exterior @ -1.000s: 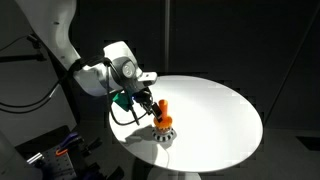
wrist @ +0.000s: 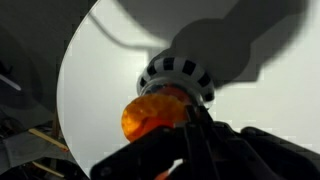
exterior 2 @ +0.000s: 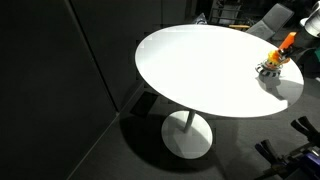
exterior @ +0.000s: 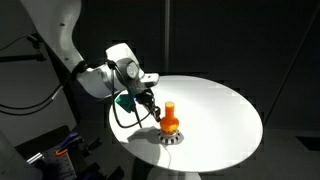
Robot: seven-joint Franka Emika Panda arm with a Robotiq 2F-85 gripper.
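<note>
An orange, toy-like piece with a narrow upright top stands in a black-and-white patterned ring base on the white table. Its top leans to one side in exterior view 2, where the orange part shows above the base. My gripper is close against the piece's left side in exterior view 1. From the wrist, the orange top lies just beyond the dark fingers, with the ring behind it. Shadow hides the gap between the fingers, and whether they grip the piece is unclear.
The round white table is otherwise bare, with wide free room to the right of the piece in exterior view 1. The near table edge runs close to the base. Cables hang along the arm.
The orange piece and its ring base have shifted a little right and toward the near edge in exterior view 1. My gripper has moved slightly the same way.
</note>
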